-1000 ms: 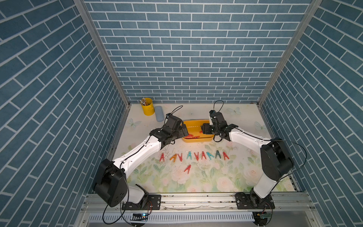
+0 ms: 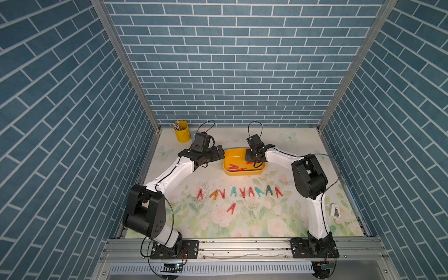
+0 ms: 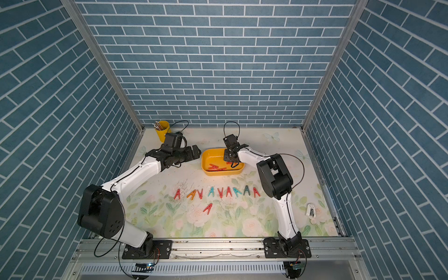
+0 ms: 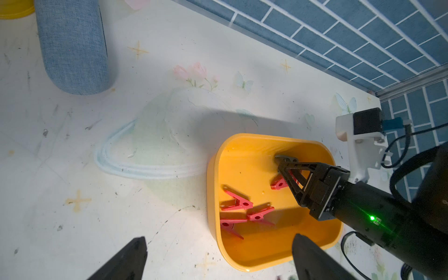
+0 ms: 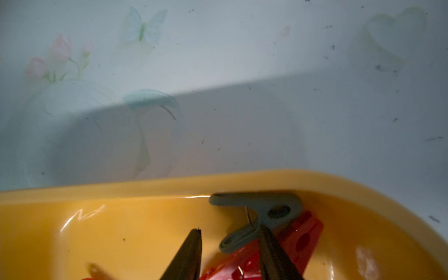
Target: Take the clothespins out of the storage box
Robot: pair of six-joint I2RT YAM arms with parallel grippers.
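The orange storage box [image 4: 242,168] holds red clothespins [image 4: 235,203] and a dark grey-green clothespin [image 5: 280,205], which lies against the back wall beside a red one [image 5: 298,245]. My right gripper reaches down into that corner, its fingers apart at the grey pin and red pin; no firm hold shows. My left gripper hovers left of the box, open and empty. A row of red, orange, teal and dark clothespins [image 2: 242,191] lies on the table in front of the box, with one red pin [image 2: 231,208] nearer the front.
A yellow cup of utensils [image 2: 183,133] stands at the back left, beside a blue-grey case [image 4: 72,46]. A small white object [image 2: 335,210] lies at the front right. The table behind the box is clear.
Over the last second both arms moved: the right gripper went left and back into the box's back corner, and the left gripper moved back and left, uncovering more of the box.
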